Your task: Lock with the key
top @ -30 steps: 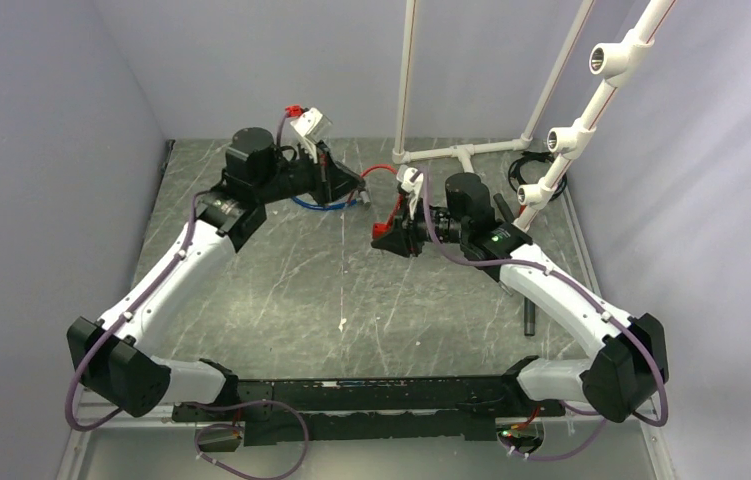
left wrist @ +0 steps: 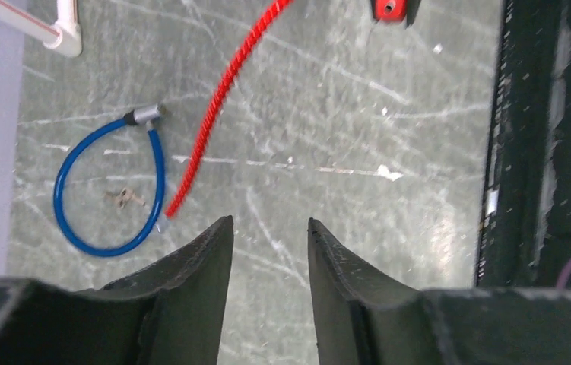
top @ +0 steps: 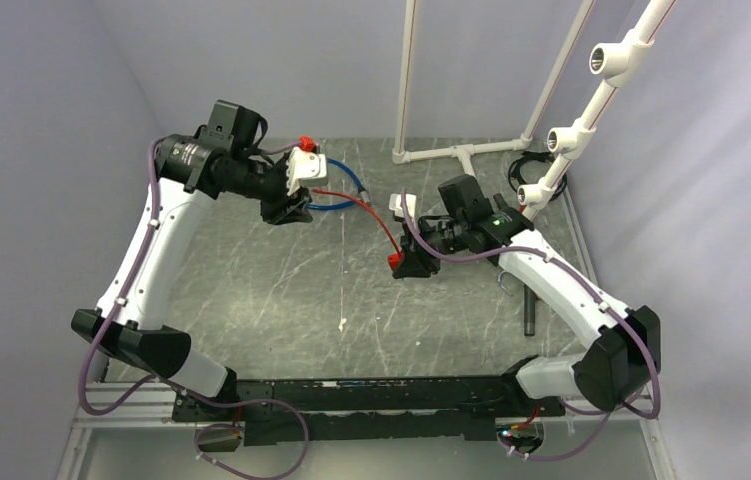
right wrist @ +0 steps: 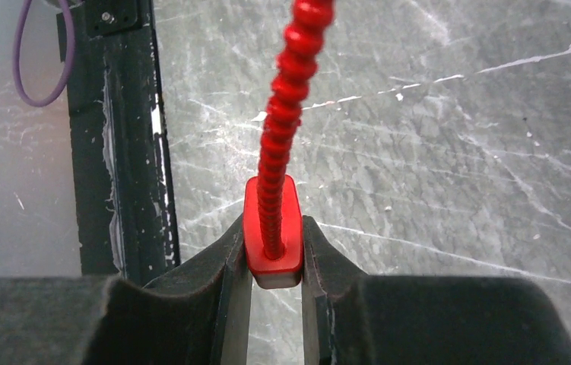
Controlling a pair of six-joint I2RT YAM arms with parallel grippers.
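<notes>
A red lock body (right wrist: 291,220) with a ribbed red cable (right wrist: 295,61) sits between the fingers of my right gripper, which is shut on it. In the left wrist view the red cable (left wrist: 217,99) stretches out to a loose end above the table. My left gripper stands part open, with nothing between its fingers, beside that loose end and apart from it. Small keys (left wrist: 124,198) lie on the table inside the loop of a blue cable lock (left wrist: 58,190) with a silver head (left wrist: 145,115). From above, the left gripper (top: 286,212) hovers left of the right gripper (top: 413,268).
White pipes (top: 456,151) form a frame at the back and right. A coiled black cable (top: 521,165) and a dark rod (top: 529,312) lie at the right. The front middle of the grey table (top: 291,320) is clear.
My left gripper has moved left, away from the right one, and turned. The red cable, arched before, now stretches out with its far end free. The right gripper has shifted slightly toward the front right.
</notes>
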